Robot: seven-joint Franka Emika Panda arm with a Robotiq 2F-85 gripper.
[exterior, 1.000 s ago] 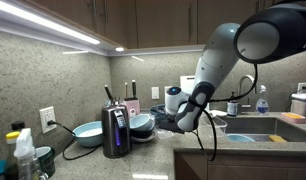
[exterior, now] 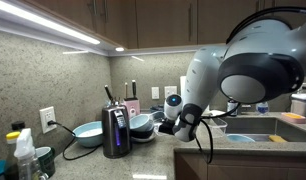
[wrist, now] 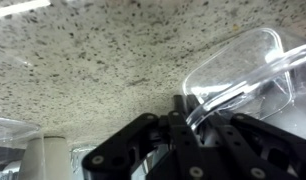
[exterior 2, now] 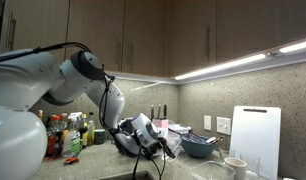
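Note:
In the wrist view my gripper is shut on the rim of a clear plastic container (wrist: pixel 240 68), whose see-through wall spreads to the upper right. Its full shape cannot be made out, as the fingers hide part of it. Seen from exterior view 1, the gripper (exterior: pixel 165 128) is low over the counter, right of the black appliance and beside stacked bowls (exterior: pixel 142 123). Exterior view 2 has the gripper (exterior 2: pixel 167 152) near the counter's back part, with clear plastic around it.
A light blue bowl (exterior: pixel 88 134) sits left of the black appliance, and bottles (exterior: pixel 26 155) crowd the left end. To the right is the sink (exterior: pixel 255 126). A white cutting board (exterior 2: pixel 255 138) leans on the wall. The front counter (exterior: pixel 208 160) in exterior view 2 holds a clear plastic tub and a white mug.
The arm has shifted in exterior view 1: its upper links have come lower and larger in view, and the wrist has turned and edged left. The bowls and black appliance have stayed put.

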